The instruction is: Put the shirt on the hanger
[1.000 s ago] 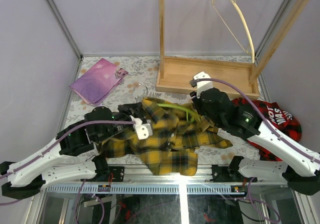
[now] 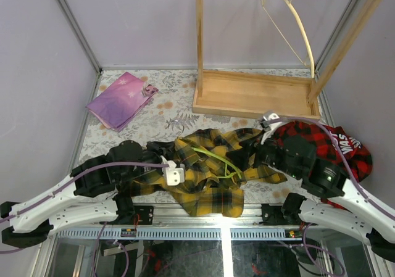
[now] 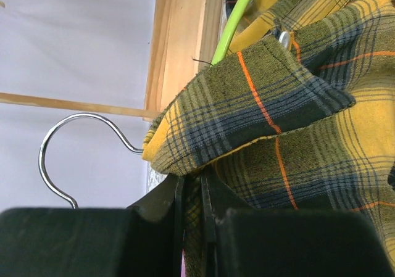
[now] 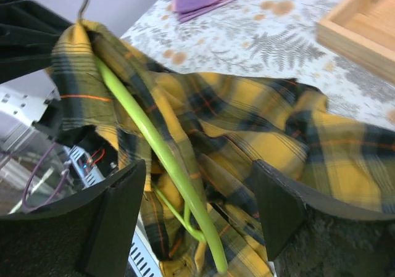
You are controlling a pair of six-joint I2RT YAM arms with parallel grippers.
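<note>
The yellow and black plaid shirt (image 2: 210, 187) lies bunched at the table's front. A green hanger (image 4: 166, 157) runs through it, its right arm bare outside the cloth. The hanger's metal hook (image 3: 92, 115) sticks out past the collar. My left gripper is shut on the shirt near the hook; whether the hanger is also between its fingers cannot be seen. My right gripper stands open, with the free end of the hanger's arm in front of the gap between its fingers.
At the back stands a wooden rack (image 2: 256, 111) with a pale hanger (image 2: 302, 33) on its bar. A folded purple cloth (image 2: 123, 101) lies back left. To the right, a red and black checked garment (image 2: 352, 153) lies behind my right arm.
My right gripper has come forward to the hanger's free end. The left arm and the shirt sank slightly.
</note>
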